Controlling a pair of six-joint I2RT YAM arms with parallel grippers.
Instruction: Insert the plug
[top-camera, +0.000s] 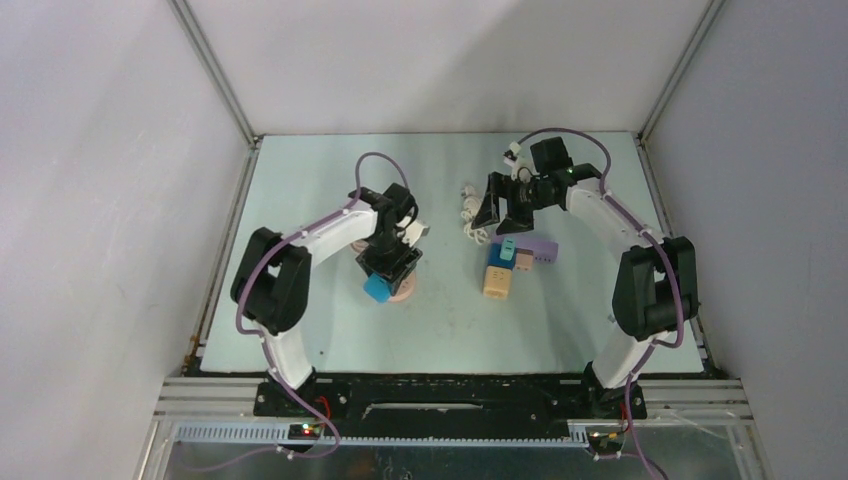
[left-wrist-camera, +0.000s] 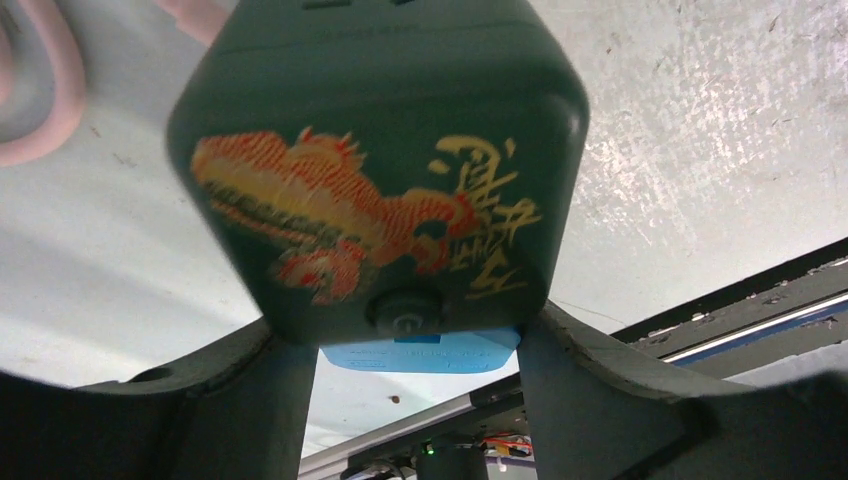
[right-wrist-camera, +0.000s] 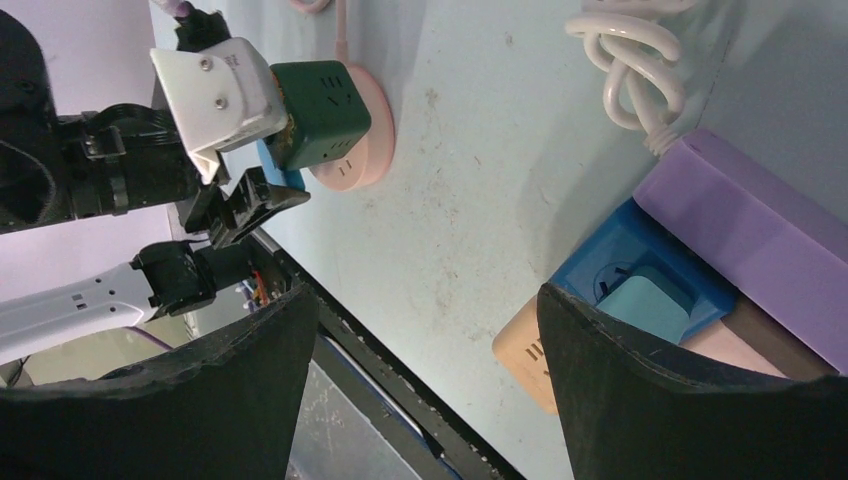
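My left gripper (top-camera: 393, 268) is shut on a blue plug (left-wrist-camera: 420, 355), low over a round pink socket (right-wrist-camera: 365, 150). A dark green cube (left-wrist-camera: 375, 200) with a dragon print sits close in front of its fingers, on the pink socket's top. The blue plug's prongs are hidden, and I cannot tell whether it is in anything. My right gripper (top-camera: 502, 215) hangs above the right-hand group of blocks, part open with nothing visible between its fingers.
To the right lie a purple strip (right-wrist-camera: 740, 220), a blue block (right-wrist-camera: 610, 250), a teal plug (right-wrist-camera: 645, 305) and a beige block (right-wrist-camera: 525, 355). A coiled white cord (right-wrist-camera: 630, 70) lies behind them. The centre and front of the board are clear.
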